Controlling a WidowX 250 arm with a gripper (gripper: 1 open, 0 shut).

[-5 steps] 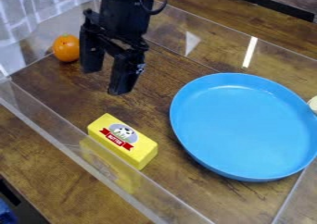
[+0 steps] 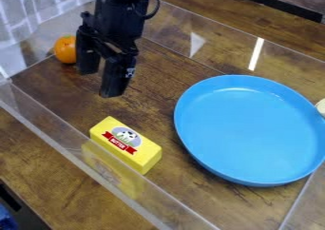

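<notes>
A black gripper [image 2: 106,77] reaches down from the top over the wooden surface, its fingers apart with nothing seen between them. Behind it on the left is an orange round object [image 2: 65,50]. In front of it, lower centre, lies a yellow box [image 2: 124,148] with a red-and-white label, apart from the fingertips. A large blue plate [image 2: 248,129] fills the right side.
Clear walls or strips run along the left and lower left of the wooden surface. A small pale object sits at the right edge, partly out of view. The back centre and right are otherwise clear.
The gripper has shifted slightly left, toward the orange object. The box, plate and orange object stay where they were.
</notes>
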